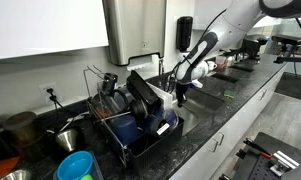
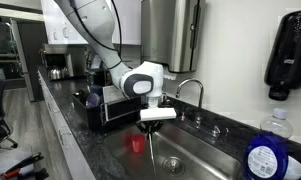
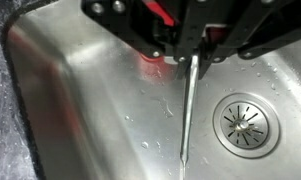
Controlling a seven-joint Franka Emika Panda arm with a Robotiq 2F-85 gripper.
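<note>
My gripper is shut on a thin metal utensil (image 3: pixel 189 110), which points down into the steel sink (image 3: pixel 100 110). Its tapering lower end shows in the wrist view, while its upper end is hidden between the fingers; its exact kind I cannot tell. From the second exterior view, the gripper (image 2: pixel 148 128) hangs over the sink basin (image 2: pixel 180 145). Close beside it stands a red cup (image 2: pixel 138 144), partly visible in the wrist view behind the gripper.
A round drain (image 3: pixel 245 125) lies right of the utensil. The faucet (image 2: pixel 200 95) rises behind the sink. A loaded dish rack (image 1: pixel 155 142) stands on the counter, with a blue pot (image 1: pixel 76 165) near it. A large bottle (image 2: pixel 274 125) is at the sink's far right.
</note>
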